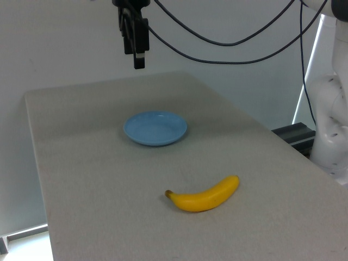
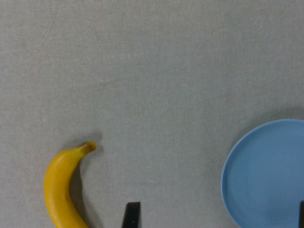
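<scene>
A yellow banana (image 1: 204, 198) lies on the grey cloth-covered table toward the front in the top view; in the wrist view the same banana (image 2: 61, 185) is at lower left. A blue plate (image 1: 155, 128) sits empty behind it, and the plate (image 2: 266, 175) is at lower right in the wrist view. My gripper (image 1: 139, 57) hangs high above the back of the table, apart from both. In the wrist view its two fingertips (image 2: 133, 211) stand wide apart at the bottom edge, open, with nothing held between them.
The table (image 1: 92, 190) is otherwise clear. Its edges show at left, back and right. Cables (image 1: 234, 63) hang across the top, and the white arm base (image 1: 331, 136) stands off the table's right side.
</scene>
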